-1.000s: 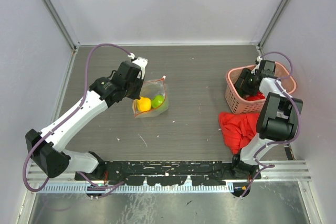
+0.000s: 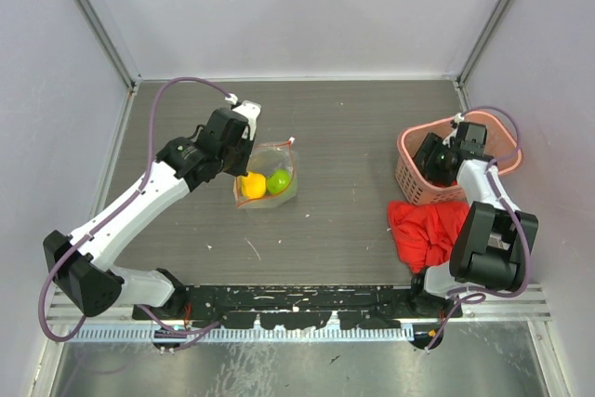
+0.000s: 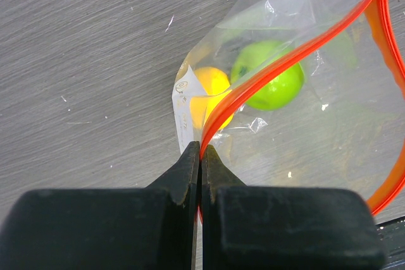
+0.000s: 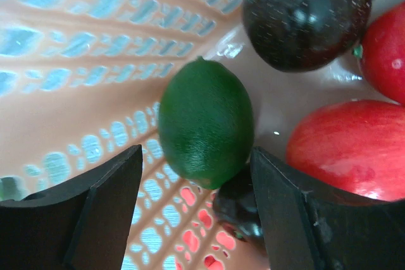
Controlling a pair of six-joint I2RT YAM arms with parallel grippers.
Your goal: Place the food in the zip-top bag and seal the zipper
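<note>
The clear zip top bag (image 2: 282, 197) stands open on the table, its orange-edged mouth spread; a yellow food piece (image 2: 253, 185) and a green one (image 2: 279, 180) lie inside. My left gripper is shut on the bag's orange rim (image 3: 269, 74). Over at the right, my right gripper (image 2: 429, 160) reaches down into the pink basket (image 2: 409, 178). In the right wrist view its fingers (image 4: 104, 200) are parted, with a dark green fruit (image 4: 205, 121) just ahead of and between them. Contact with that fruit cannot be made out.
Inside the basket, a dark purple fruit (image 4: 307, 14), red fruits (image 4: 354, 147) and a small dark item (image 4: 237, 203) crowd round the green one. A red cloth (image 2: 426, 232) lies in front of the basket. The table between bag and basket is clear.
Within the basket, my right gripper has shifted, ending slightly lower in the top view, and the basket has moved slightly left. The left arm and the bag look unchanged.
</note>
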